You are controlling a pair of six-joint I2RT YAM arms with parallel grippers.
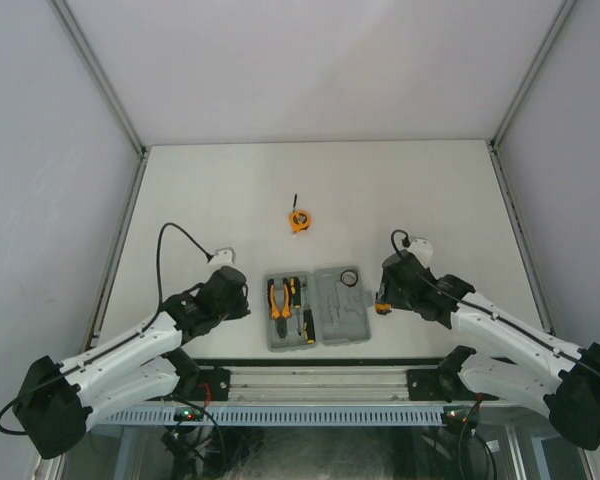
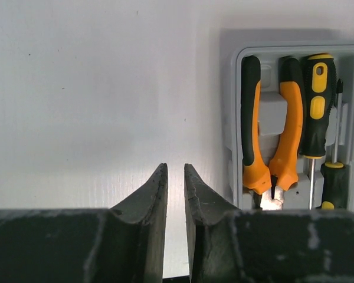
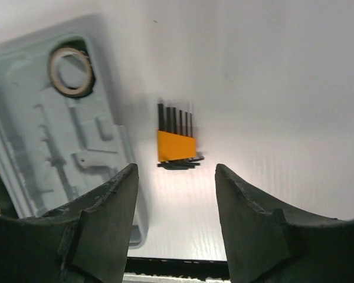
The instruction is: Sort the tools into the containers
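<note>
A grey tool case lies opened flat; its left half [image 1: 271, 334] holds pliers [image 2: 292, 132] with orange and black handles and two screwdrivers [image 2: 320, 106]. In the right half [image 3: 32, 127] sits only a ring-shaped roll of tape [image 3: 71, 72]. Just right of the case, an orange-banded hex key set [image 3: 177, 146] lies on the table, ahead of my right gripper, whose fingers stand apart and empty. My left gripper, a narrow empty gap between its fingertips, is left of the case. An orange tape measure [image 1: 299, 220] lies farther back.
A short dark thin piece [image 1: 295, 201] is at the tape measure's far side. The white table [image 1: 210, 180] is bare at the back and left. A dark strip [image 1: 400, 361] marks its front edge.
</note>
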